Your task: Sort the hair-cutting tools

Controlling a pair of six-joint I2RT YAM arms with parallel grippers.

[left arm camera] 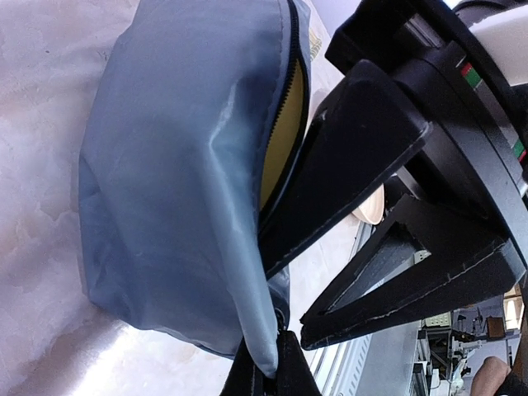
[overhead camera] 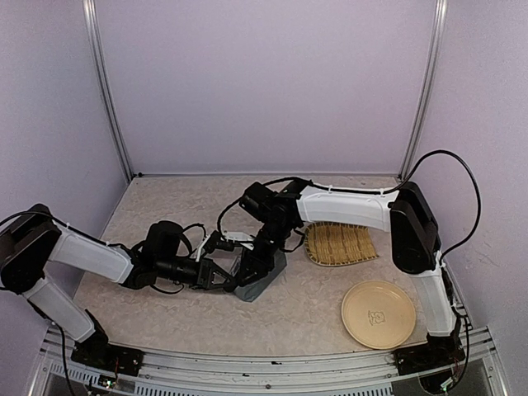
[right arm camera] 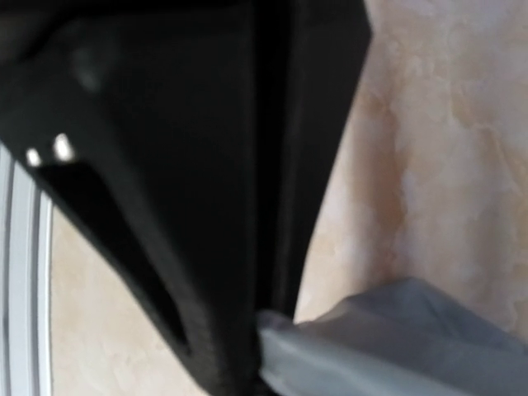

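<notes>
A grey-blue zip pouch [left arm camera: 173, 181] lies at the table's centre, partly under both arms in the top view, its zip partly open on a yellow lining. My left gripper is shut on the pouch's near corner. My right gripper [overhead camera: 247, 276] is right beside it over the pouch; in the left wrist view its black fingers stand apart at the pouch's zipped edge, open. In the right wrist view they are close up and blurred, against the grey fabric. No hair cutting tools are visible.
A woven basket [overhead camera: 346, 247] lies behind on the right, and a round beige plate [overhead camera: 378, 326] at the front right. The back left of the table is clear.
</notes>
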